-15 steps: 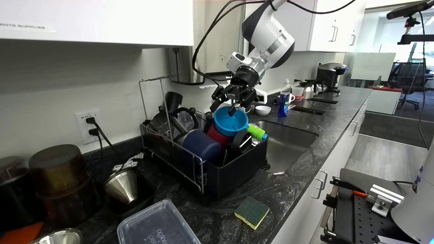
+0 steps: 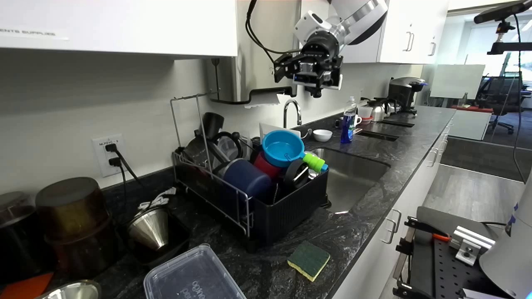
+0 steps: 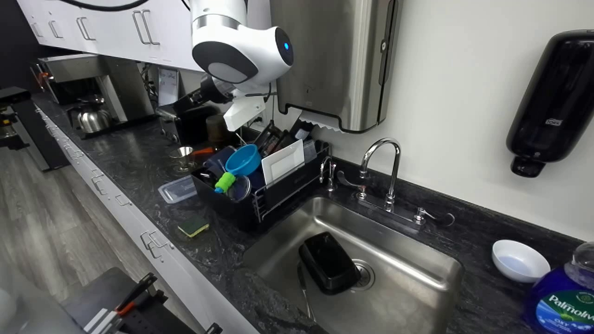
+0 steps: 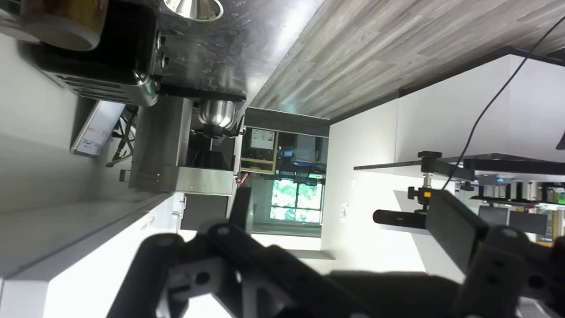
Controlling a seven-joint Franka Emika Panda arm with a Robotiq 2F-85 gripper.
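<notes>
High over the dish rack (image 2: pixel 294 216), my gripper (image 2: pixel 299 84) hangs in the air, clear of everything in the rack. In the wrist view its two fingers are spread wide at the bottom, so the gripper is open with nothing between them. Topping the pile in the rack is a blue bowl-like cup (image 2: pixel 282 146) with a bright green handle piece (image 2: pixel 314 162). Exterior view 2 shows the same blue cup (image 3: pixel 243 160) below the arm, beside a white board (image 3: pixel 282 161) standing in the rack.
The sink (image 3: pixel 401 250) beside the rack holds a black tray (image 3: pixel 328 262). A sponge (image 2: pixel 309 259) and a clear lid (image 2: pixel 194 276) lie on the counter. The paper towel dispenser (image 3: pixel 334 55) and wall cabinet (image 2: pixel 119 25) hang close to the arm.
My gripper has risen from just above the blue cup and swung to a more level pose. The blue cup and the other dishes have not visibly moved.
</notes>
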